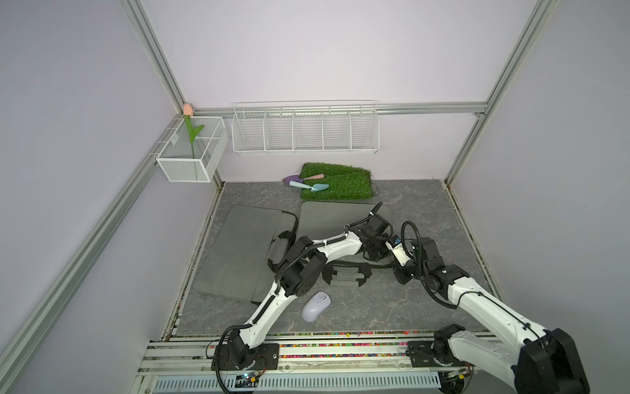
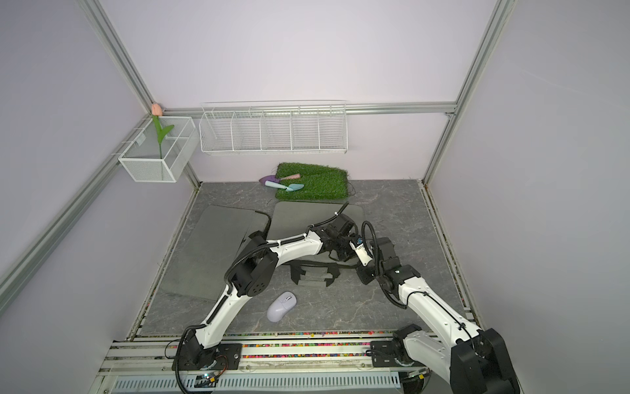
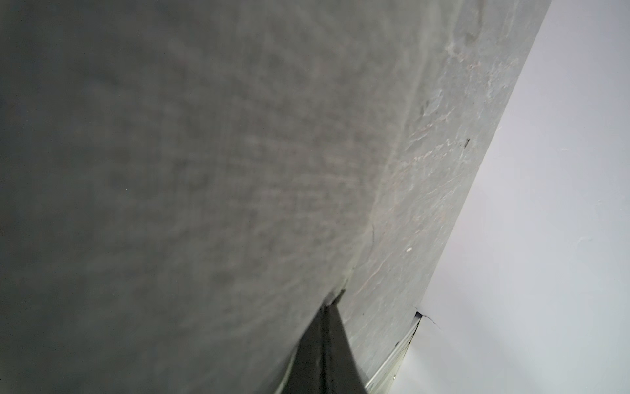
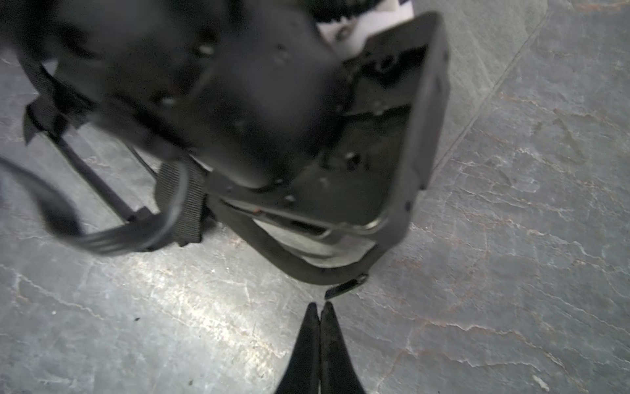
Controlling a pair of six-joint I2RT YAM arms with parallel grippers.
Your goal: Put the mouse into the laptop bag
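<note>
A pale lilac mouse (image 1: 315, 306) lies on the table in front of the grey laptop bag (image 1: 328, 220), which has dark straps and a handle (image 2: 312, 279). My left arm reaches over the bag to its right part; in the left wrist view my left gripper is shut against grey fabric, nothing clearly between its fingers. Close beside it at the bag's right edge is my right arm; in the right wrist view my right gripper is shut, nothing between its fingertips, just short of a dark strap or edge over the floor.
Another grey flat piece (image 1: 229, 256) lies on the left. Behind the bag are a grass mat (image 1: 347, 177) with two trowels. Wire baskets (image 1: 305, 131) hang on the back and left walls. The front middle of the table around the mouse is otherwise clear.
</note>
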